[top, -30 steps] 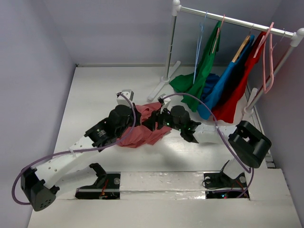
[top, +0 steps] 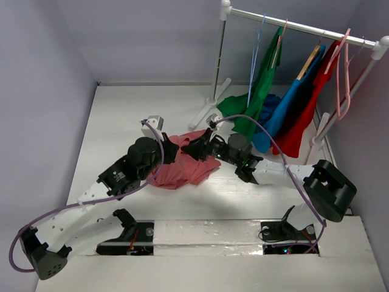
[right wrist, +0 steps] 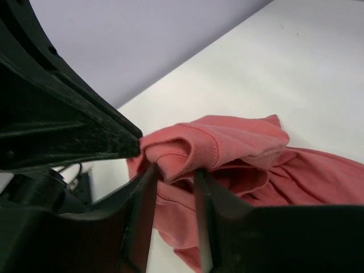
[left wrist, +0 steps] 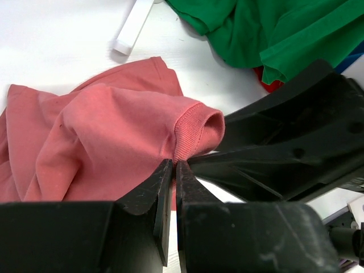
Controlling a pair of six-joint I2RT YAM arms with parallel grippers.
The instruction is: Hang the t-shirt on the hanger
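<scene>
The salmon-pink t shirt [top: 176, 173] lies crumpled on the table, its ribbed collar [left wrist: 189, 129] raised toward the grippers. At one side of that collar, my left gripper is shut with its tips on a pinch of the cloth. My right gripper has its fingers apart, with the collar's edge between and just beyond the tips; the picture is blurred there. Both grippers meet closely above the shirt in the top view. On the rack's rail hang an empty blue hanger [top: 254, 58] and an empty pink hanger [top: 346, 82].
Green [top: 264, 82], blue [top: 281, 118] and red [top: 307, 103] garments hang from the rack [top: 298, 26] at the back right. A white rack foot [top: 203, 112] stands behind the shirt. The table's left and front middle are clear.
Over the last second my left gripper has shifted a little to the left, and the right arm has moved slightly to the right. The shirt stays in nearly the same place.
</scene>
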